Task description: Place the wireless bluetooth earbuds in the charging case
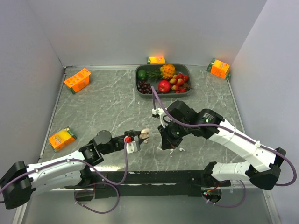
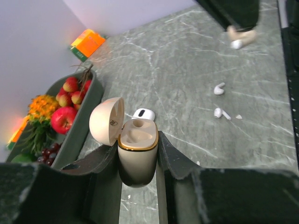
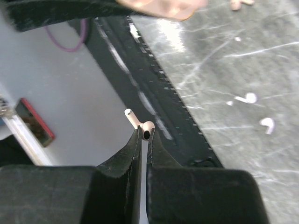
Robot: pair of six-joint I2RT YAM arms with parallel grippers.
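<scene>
My left gripper is shut on an open cream charging case (image 2: pixel 138 154) with gold trim, its lid (image 2: pixel 105 121) tipped to one side and wells facing up. My right gripper is shut on a cream earbud (image 3: pixel 145 127), held above the table's front edge. In the top view the two grippers face each other near the middle front, slightly apart. Small white earbuds (image 2: pixel 218 89) (image 3: pixel 267 123) lie on the marble table beyond. A white rounded case (image 2: pixel 144 114) lies behind the held one.
A grey tray of fruit (image 1: pixel 139 88) stands at the back. Orange boxes (image 1: pixel 78 80) stand at the sides and back. The table's front edge (image 1: pixel 149 177) runs below both arms. The middle left of the table is clear.
</scene>
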